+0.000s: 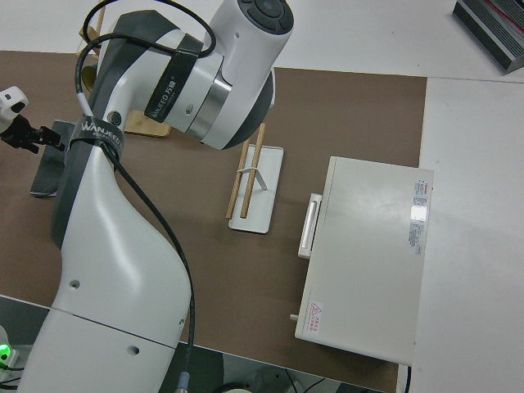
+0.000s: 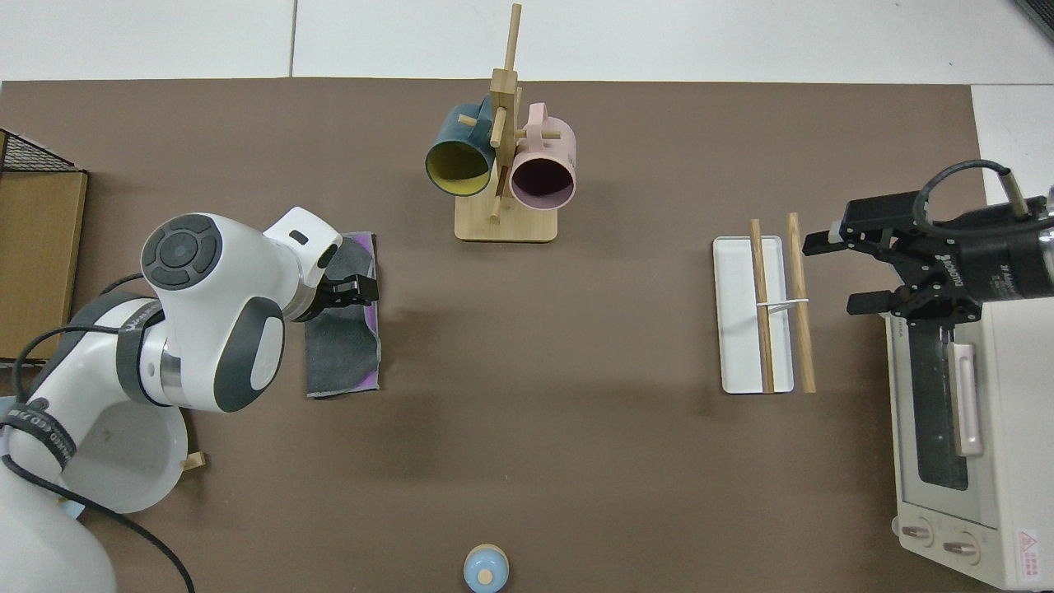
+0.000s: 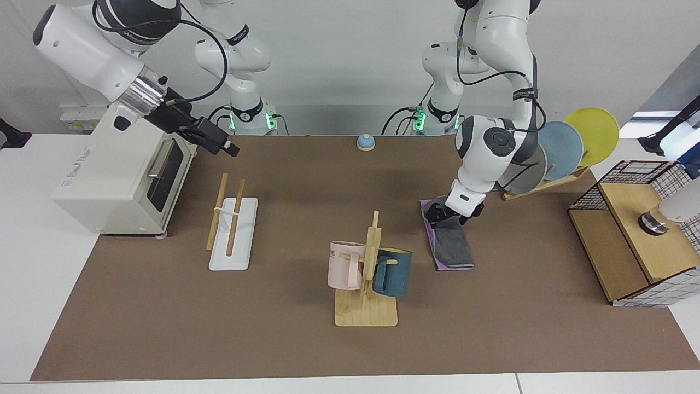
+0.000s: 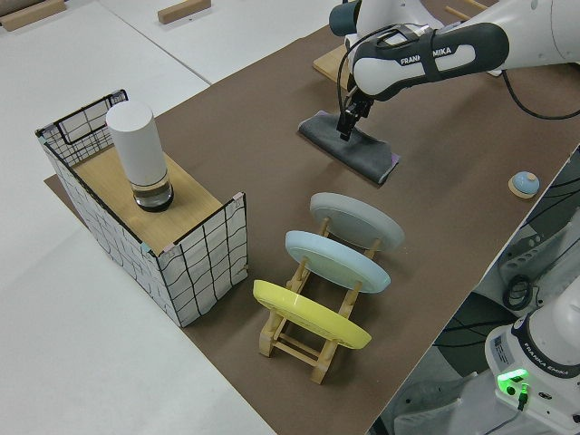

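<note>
My left gripper (image 2: 351, 291) hangs low over a folded grey and purple cloth (image 2: 336, 356); its fingertips are too small and hidden to judge. My right gripper (image 2: 830, 272) is raised above the white oven (image 2: 1008, 415), its two black fingers wide apart and empty. A wooden mug tree (image 2: 506, 227) holds a teal mug (image 2: 454, 163) and a pink mug (image 2: 543, 173). A white board with two wooden sticks (image 2: 736, 316) lies left of the oven.
A plate rack with yellow (image 4: 308, 317), blue and grey plates and a wire basket (image 4: 195, 272) stand on one side. A small blue round object (image 2: 486, 570) lies at the table edge. The middle is clear.
</note>
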